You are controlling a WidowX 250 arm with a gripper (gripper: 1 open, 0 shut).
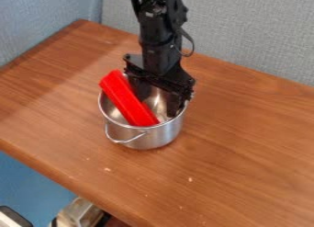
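A steel pot (153,136) with a wire handle stands on the wooden table. A red block (127,98) leans inside it, its upper end resting over the left side of the rim. My black gripper (162,95) reaches down into the back right of the pot, beside the red block; its fingertips are partly hidden and dark.
The table (245,166) is clear to the left and right of the pot. Grey walls stand behind it. The table's front left edge drops to a blue floor with a metal piece below.
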